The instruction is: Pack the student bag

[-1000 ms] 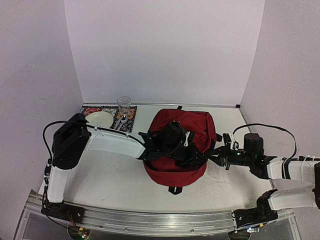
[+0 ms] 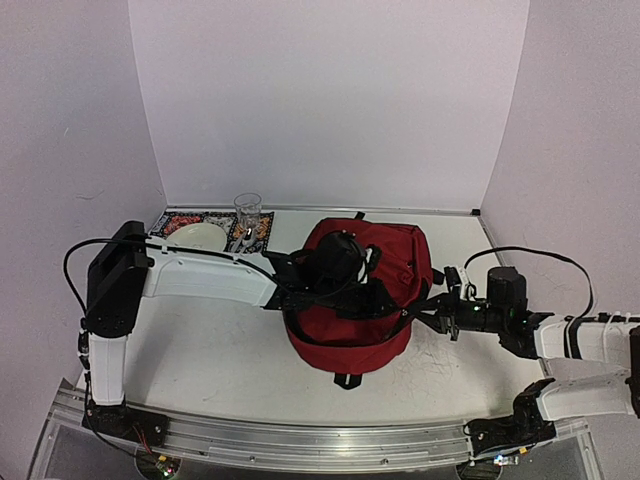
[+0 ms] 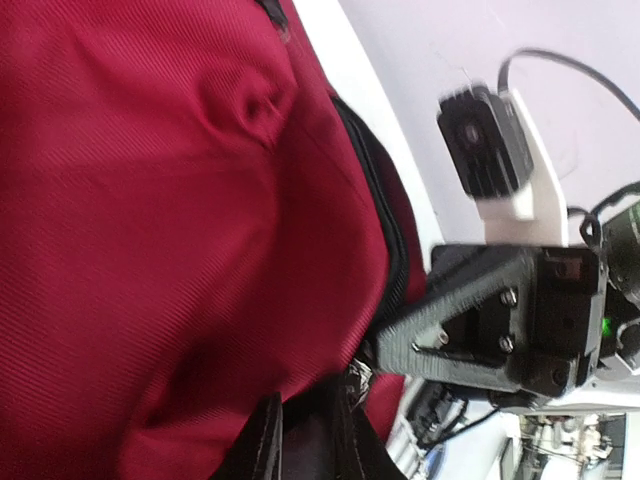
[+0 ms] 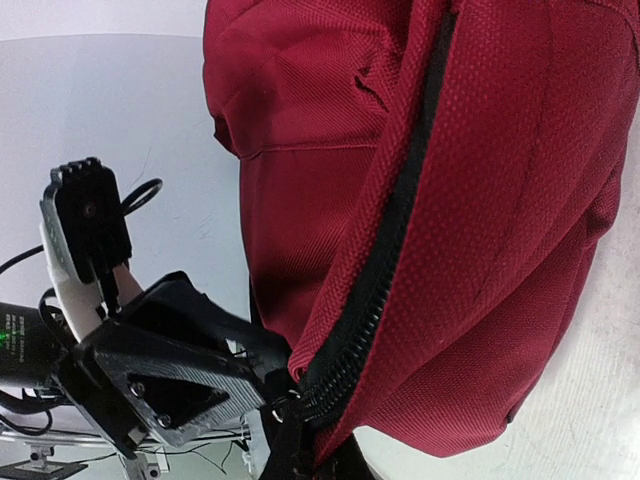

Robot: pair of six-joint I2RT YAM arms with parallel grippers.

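Note:
The red student bag (image 2: 350, 355) lies on the table with its main opening gaping wide. Its black zipper edge (image 4: 365, 310) runs down to my right gripper. That gripper is shut on the rim at the bag's right side; the zipper pull itself is hard to make out. Over the opening reaches my left gripper, its two dark fingers apart and no object visible between them. Close by its tips, the right gripper's grey finger (image 3: 450, 320) meets the rim. The left arm hides part of the bag's inside from above.
At the back left, a white plate (image 2: 198, 237), a clear glass (image 2: 248, 212) and cutlery (image 2: 243, 238) rest on a patterned mat (image 2: 264, 232). Bare table (image 2: 220, 360) lies left of the bag. Walls close in both sides.
My left gripper has drawn back a little to the left, away from the bag's right rim. The right arm and the bag have barely moved.

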